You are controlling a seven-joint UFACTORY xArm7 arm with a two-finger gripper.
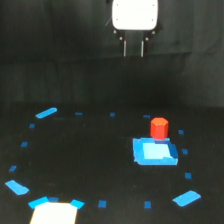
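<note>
High at the top of the camera view hangs my white gripper (133, 48). Its two thin fingers (125, 48) stand apart, and only the dark background shows between them. A red block (159, 128) with an angular outline is at the back edge of a blue square tray (139, 157), right of centre. The tray has a white patch in its middle. The gripper is well above the block and somewhat left of it, not touching it.
A pale block (53, 214) with blue behind it is cut off by the bottom edge. Blue strips (186, 198) and small blue squares mark the black table (90, 155). Its middle and left are largely clear.
</note>
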